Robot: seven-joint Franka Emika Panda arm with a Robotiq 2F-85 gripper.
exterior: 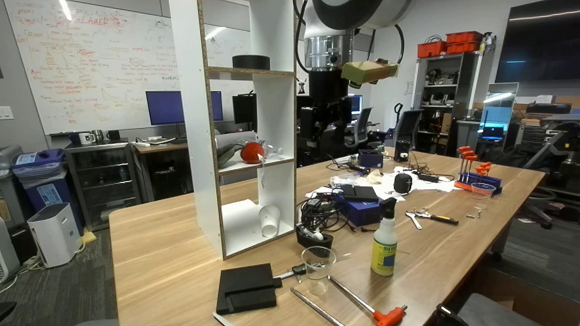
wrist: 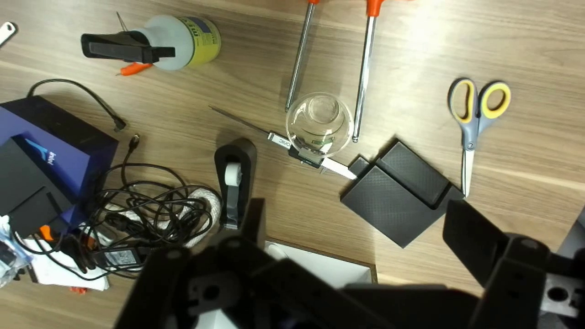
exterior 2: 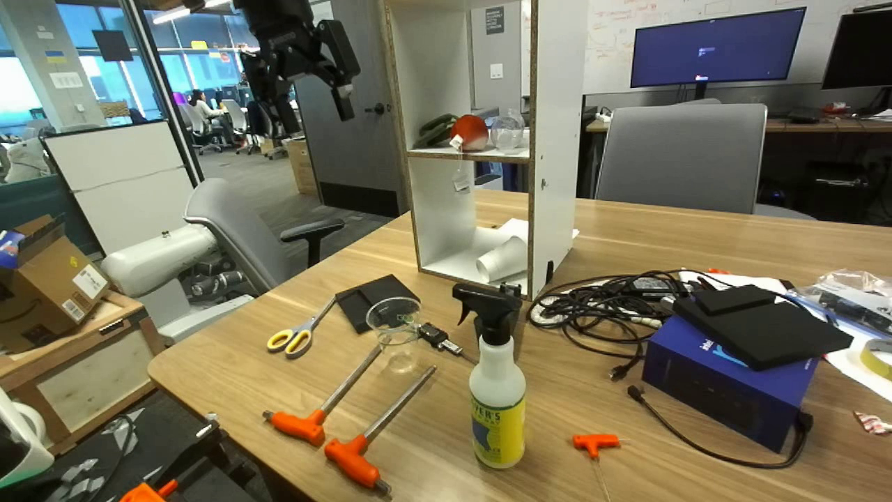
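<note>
My gripper (exterior 2: 319,118) hangs high above the table's left side in exterior view 2, beside the white shelf (exterior 2: 558,150). Its two black fingers stand wide apart in the wrist view, with no object held between them. Far below lie a clear plastic cup (wrist: 319,125), a black flat case (wrist: 403,192), a digital caliper (wrist: 304,156) and yellow-handled scissors (wrist: 470,118). A spray bottle (exterior 2: 497,401) stands upright on the table. On the middle shelf are a red round object (exterior 2: 470,131), a dark green item (exterior 2: 436,130) and a clear item (exterior 2: 506,131).
A white cup (exterior: 269,221) lies on its side in the shelf's bottom compartment. Two orange-handled tools (exterior 2: 355,460) lie near the table's front edge. Tangled cables (exterior 2: 598,305) and a blue box (exterior 2: 727,376) crowd the area right of the shelf.
</note>
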